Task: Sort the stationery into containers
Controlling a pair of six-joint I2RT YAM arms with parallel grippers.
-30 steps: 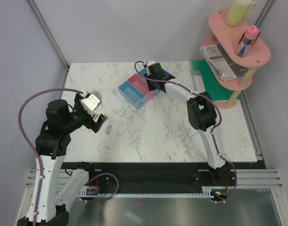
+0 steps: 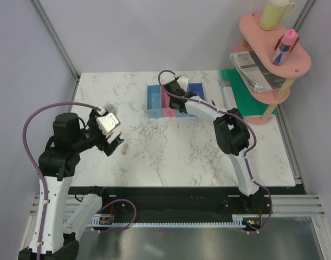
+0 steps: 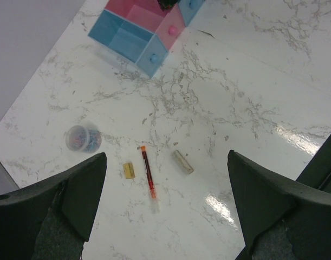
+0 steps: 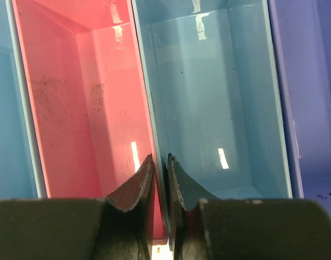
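At the back of the table stands a row of joined open boxes, with a blue box (image 2: 154,99) at the left, a pink box (image 4: 114,76) and another blue box (image 4: 203,81) in the middle, and a purple box (image 4: 311,81) at the right. My right gripper is shut on the wall between pink and blue. Over the left table, my left gripper is open and empty. Below it lie a red pen (image 3: 148,172), a white eraser (image 3: 182,162), a small yellow piece (image 3: 128,170) and a clear round container (image 3: 84,138).
A pink shelf (image 2: 295,62) with a yellow mug (image 2: 272,15), a pink-capped bottle (image 2: 286,44) and newspapers (image 2: 257,70) stands at the back right, over a green mat (image 2: 246,103). The table's middle and front (image 2: 170,157) are clear.
The row of boxes has turned from slanted to nearly square with the back edge, its wall in my right gripper. The left arm has barely moved.
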